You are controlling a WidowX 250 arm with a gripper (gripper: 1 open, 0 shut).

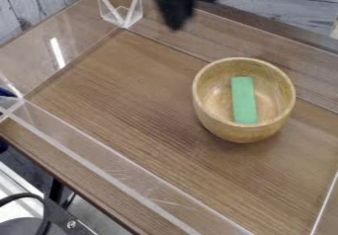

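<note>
A wooden bowl (211,109) sits on the right half of the wooden table, with a green rectangular block (243,99) lying inside it. My gripper (176,10) is a dark, blurred shape at the top of the view, above and to the left of the bowl; the blur hides how its fingers stand and whether anything is between them.
A clear plastic object (122,9) stands at the back left. Bare table (119,111) fills the middle and front. Dark cables lie at the lower left corner, off the table's edge.
</note>
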